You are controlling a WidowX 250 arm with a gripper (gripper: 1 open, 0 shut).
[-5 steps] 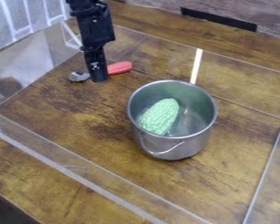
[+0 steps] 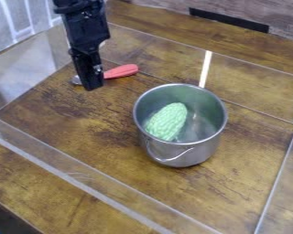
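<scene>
My black gripper (image 2: 91,79) hangs at the upper left, shut, with nothing visible between its fingers. Just behind its fingertips, a red-handled utensil (image 2: 121,71) lies on the wooden table, its metal end partly hidden by the gripper. To the right stands a steel pot (image 2: 196,150) with a wire handle, holding a pale green corn-like object (image 2: 168,122).
The wooden table (image 2: 81,160) is clear in the front left and right of the pot. Whitish edges of clear panels cross it at the sides, and a dark bar (image 2: 229,20) lies at the far edge.
My gripper has come slightly toward the front and left, looking a little larger. The pot, its contents and the red-handled utensil have stayed in place.
</scene>
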